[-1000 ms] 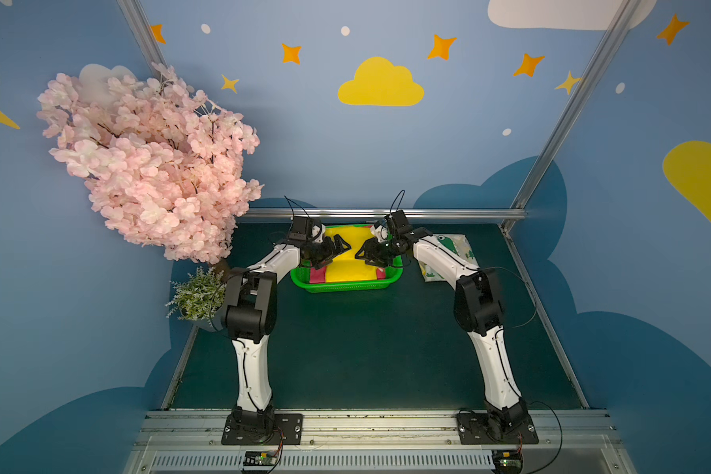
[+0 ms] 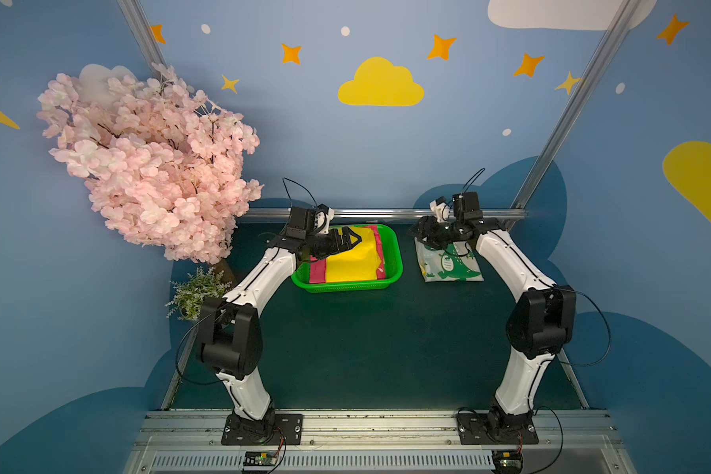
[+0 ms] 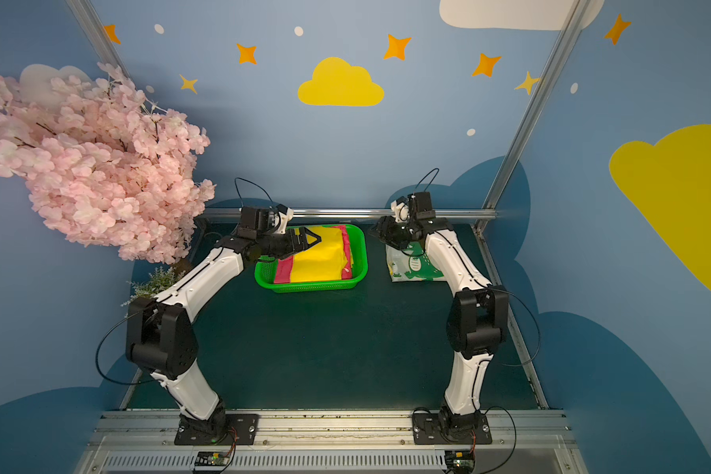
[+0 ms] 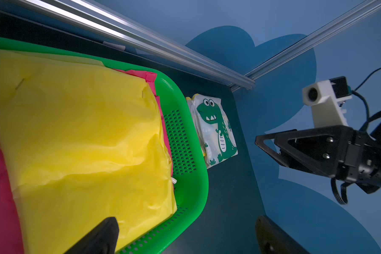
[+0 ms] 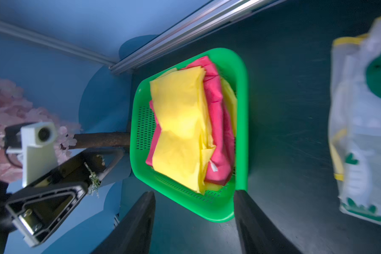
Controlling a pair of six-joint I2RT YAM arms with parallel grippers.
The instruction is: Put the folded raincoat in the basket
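A folded yellow and pink raincoat (image 2: 354, 260) lies inside the green basket (image 2: 387, 280). To the basket's right, on the table, lies a folded white item with a green dinosaur print (image 4: 220, 139), partly hidden under my right arm in the top views. My left gripper (image 2: 349, 239) hangs over the basket with its fingers apart and nothing between them. Over the dinosaur item's left part is my right gripper (image 2: 420, 229); in the right wrist view its fingertips are apart and empty, beside the basket's right wall.
Pink blossoms (image 2: 150, 158) and a leafy plant (image 2: 193, 294) stand at the left. The rail and wall close off the back. The front of the dark green table (image 2: 379, 347) is clear.
Both grippers have risen. My right gripper has moved right from over the basket to above the dinosaur item; my left gripper has shifted slightly right. The raincoat in the basket stays in place.
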